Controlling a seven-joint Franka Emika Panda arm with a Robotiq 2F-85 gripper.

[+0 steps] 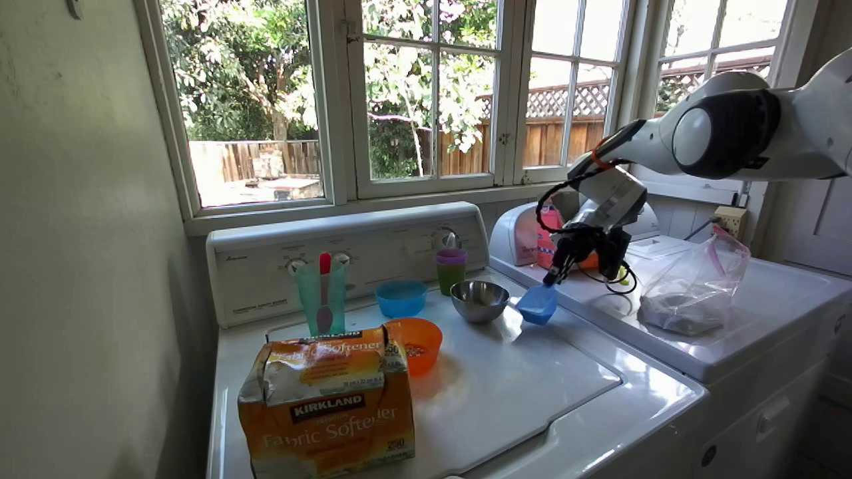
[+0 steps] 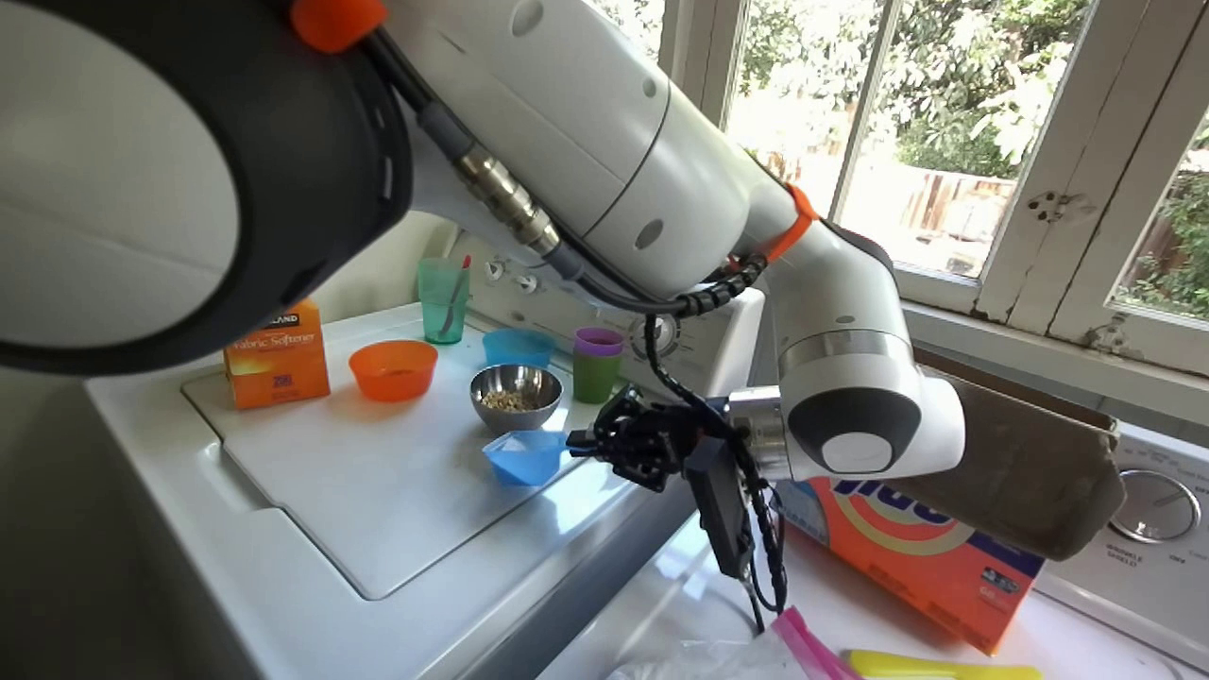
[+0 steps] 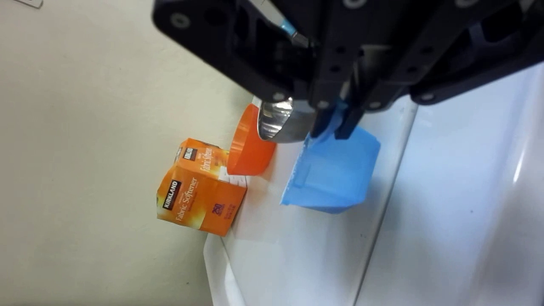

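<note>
My gripper is shut on the handle of a translucent blue scoop, whose cup hangs out past the fingertips. In exterior view 1 the scoop is just right of a metal bowl, with a small gap between them. Exterior view 2 shows grainy bits inside that bowl, and the scoop on its near side. Whether the scoop touches the washer lid I cannot tell. An orange bowl with some small bits in it stands farther left.
A blue bowl, stacked purple and green cups and a teal cup with a spoon line the back. The Kirkland box fills the front left. A plastic bag lies on the right machine. The front lid is otherwise clear.
</note>
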